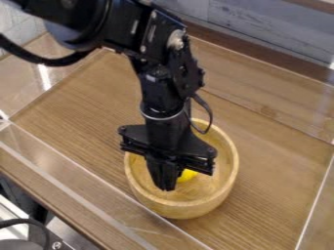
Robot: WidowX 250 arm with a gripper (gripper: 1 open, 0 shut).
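Note:
A black robot gripper [164, 174] points down into a round tan bowl [216, 186] near the front of the wooden table. Its fingertips are low inside the bowl's left part and look shut, with nothing visible between them. A small yellow object [187, 176] lies in the bowl just right of the fingers, partly hidden behind them.
The wooden tabletop [261, 98] is clear around the bowl to the back, left and right. A pale plank wall [261, 24] runs along the back. Dark cables show beyond the table's lower left edge.

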